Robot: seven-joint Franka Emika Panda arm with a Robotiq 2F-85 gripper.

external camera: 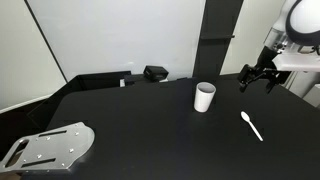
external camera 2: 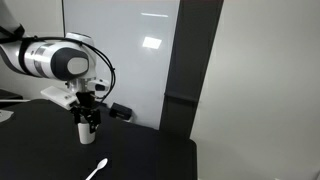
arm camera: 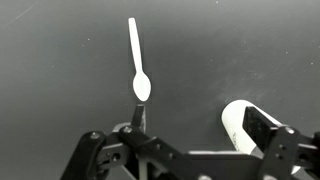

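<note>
A white spoon (external camera: 251, 125) lies flat on the black table, its bowl toward the back. To its left stands a white cup (external camera: 204, 97), upright with its mouth up. My gripper (external camera: 259, 82) hangs over the table's right side, above and behind the spoon and apart from it. In the wrist view the spoon (arm camera: 139, 62) is beyond the left finger and the cup (arm camera: 240, 122) is partly hidden behind the right finger. The gripper is open, its fingers wide apart with nothing held. In exterior view 2 it overlaps the cup (external camera 2: 86, 133).
A small black box-like object (external camera: 155, 73) sits at the table's back edge. A grey metal plate with slots (external camera: 50, 148) lies at the front left. The table's middle is clear. A white board (external camera: 120, 40) stands behind.
</note>
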